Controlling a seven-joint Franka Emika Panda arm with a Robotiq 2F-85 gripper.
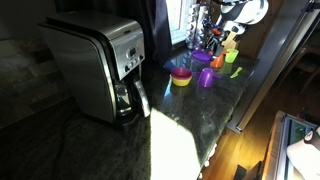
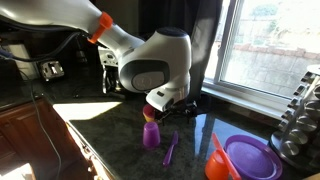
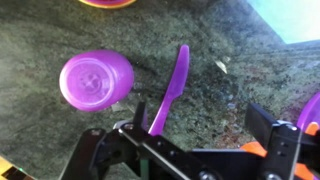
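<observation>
My gripper is open above the counter, nothing between its fingers. A purple knife lies on the dark stone in the wrist view, its lower end partly behind the left finger. Left of it stands an upside-down purple cup. In exterior view 2 the purple cup and the knife sit side by side on the counter, below the arm. Exterior view 1 shows that cup near the counter's far end.
Stacked bowls stand near the cup. Toward the window side are an orange cup, a purple plate and a spice rack. A green cup is at the far end. A coffee maker occupies the near counter.
</observation>
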